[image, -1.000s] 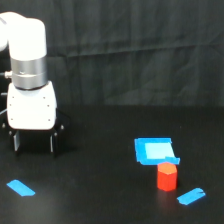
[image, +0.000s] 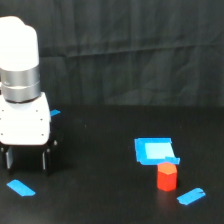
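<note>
My white gripper (image: 26, 158) hangs low at the left edge of the camera view, partly cut off by the frame, its dark fingers pointing down above the black table. I see nothing between the fingers. A red hexagonal block (image: 167, 176) stands at the right, in front of a white square outlined with blue tape (image: 142, 150).
Blue tape strips lie at the front left (image: 21, 188) and front right (image: 191, 196), with another small piece (image: 55, 112) behind the gripper. The middle of the table (image: 105, 175) is bare. A dark curtain hangs behind.
My gripper has shifted left and a little lower, toward the front. The red block and the taped square have not moved.
</note>
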